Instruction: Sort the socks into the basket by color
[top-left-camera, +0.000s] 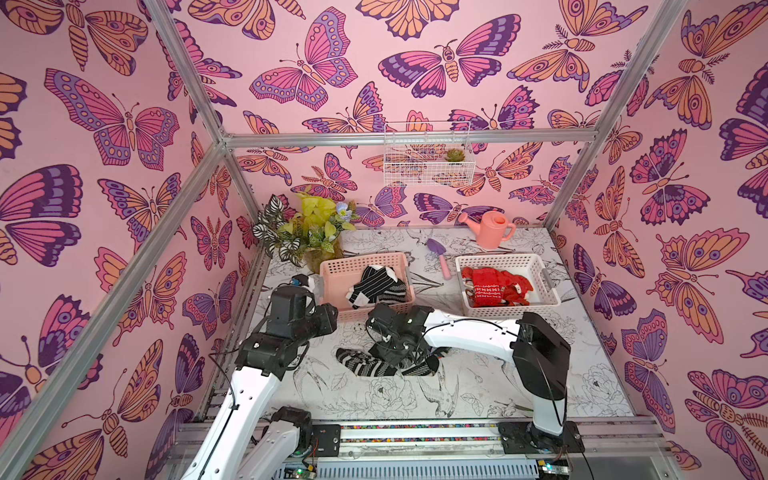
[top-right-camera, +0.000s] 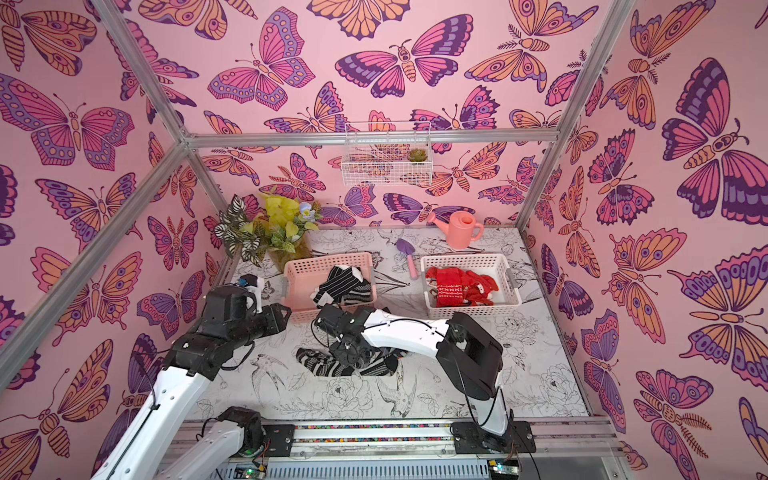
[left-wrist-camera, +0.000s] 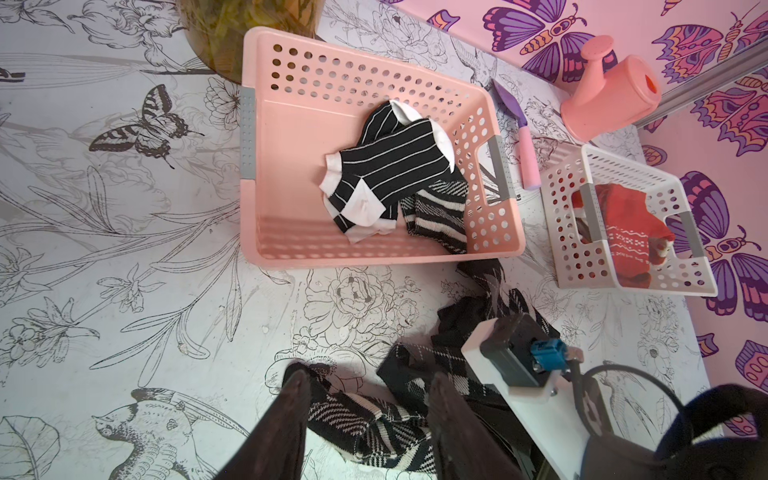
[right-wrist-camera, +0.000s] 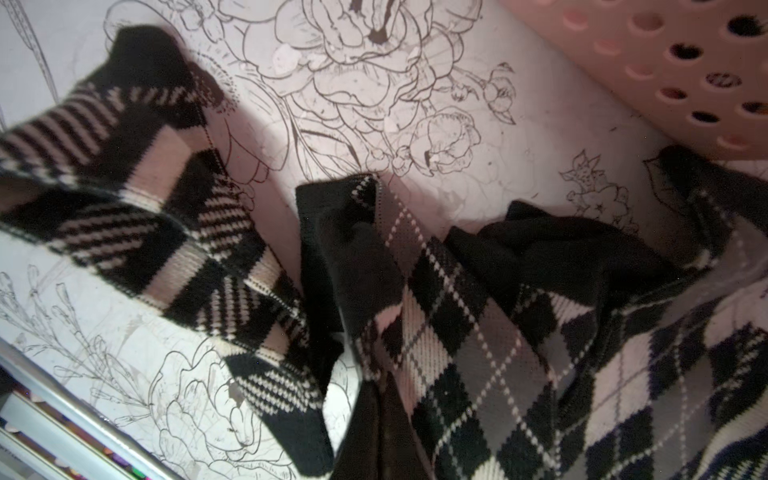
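Note:
A black-and-white patterned sock (right-wrist-camera: 172, 240) and grey-black argyle socks (right-wrist-camera: 488, 344) lie loosely together on the table in front of the pink basket (left-wrist-camera: 276, 192). My right gripper is low among them, fingers pressed together beside a dark fold; no fabric clearly shows between them. Its arm hides part of the pile from above. My left gripper hangs higher on the left, fingers apart and empty, with the pile below. Inside the pink basket are black-and-white striped socks (left-wrist-camera: 392, 172). The white basket (left-wrist-camera: 569, 248) holds red socks (left-wrist-camera: 628, 232).
Behind the baskets stand a flower vase (top-left-camera: 324, 256) and a pink watering can (top-left-camera: 489, 230). A purple-and-pink trowel (top-left-camera: 440, 257) lies between the baskets. Bare table (top-left-camera: 520, 376) extends at the front right. The right arm crosses low over the middle.

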